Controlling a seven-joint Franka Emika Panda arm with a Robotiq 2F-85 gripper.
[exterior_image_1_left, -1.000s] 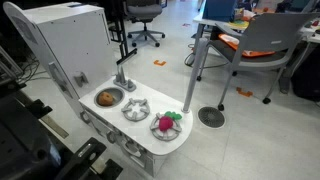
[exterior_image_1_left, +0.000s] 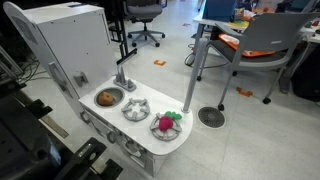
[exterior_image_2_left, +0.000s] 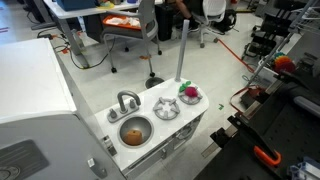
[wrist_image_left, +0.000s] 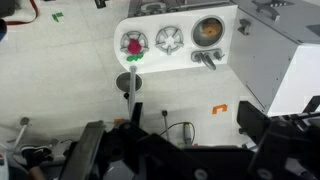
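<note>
A white toy kitchen counter (exterior_image_1_left: 135, 122) stands on the floor, with a round metal sink (exterior_image_2_left: 147, 128) and two burners. An orange-brown item (exterior_image_1_left: 107, 99) lies in the sink. On the burner farther from the sink sits a reddish-pink item (exterior_image_1_left: 165, 124) with something green (exterior_image_1_left: 174, 115) beside it; the nearer burner (exterior_image_1_left: 136, 109) is bare. In the wrist view my gripper shows as dark fingers spread apart, open, with floor and a cable visible between them. It hangs away from the counter and touches none of these items. Exterior view 1 shows dark arm parts at lower left.
A grey-white box cabinet (exterior_image_1_left: 82, 45) rises beside the sink, and a faucet (exterior_image_1_left: 122, 77) stands behind it. An upright grey post (exterior_image_1_left: 193, 75) borders the counter. A round slotted grate (exterior_image_1_left: 211, 117) lies in the floor near a grey chair (exterior_image_1_left: 258, 45).
</note>
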